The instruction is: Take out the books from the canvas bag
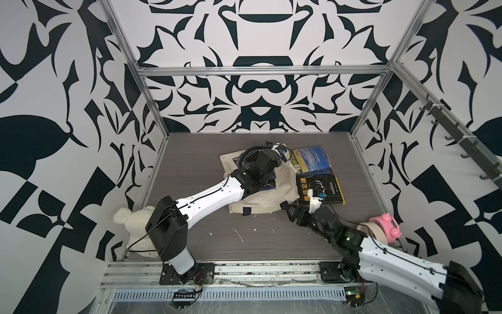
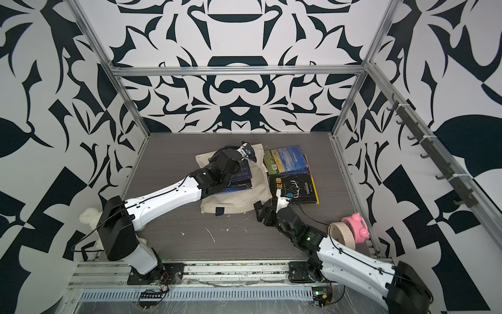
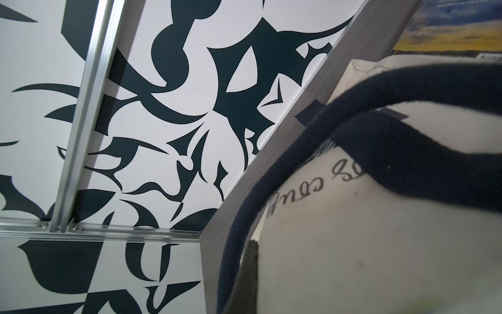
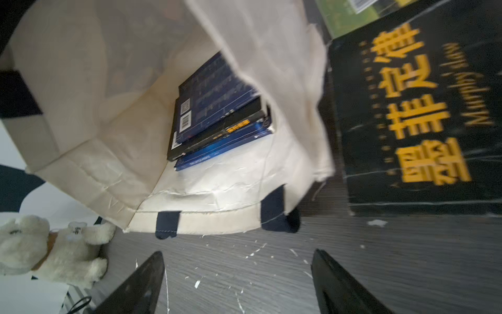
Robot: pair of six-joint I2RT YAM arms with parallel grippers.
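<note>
The canvas bag is lifted open at the table's middle, a stack of dark blue books visible inside. My left gripper is up at the bag's back, shut, by the dark handle; whether the handle sits between its fingers is hidden. My right gripper is open, just before the bag's front-right corner, empty. A black Murphy's law book and a blue-green book lie outside, right of the bag.
A white plush toy sits at the front left, a pink object and tan roll at the front right. The table's front middle is clear.
</note>
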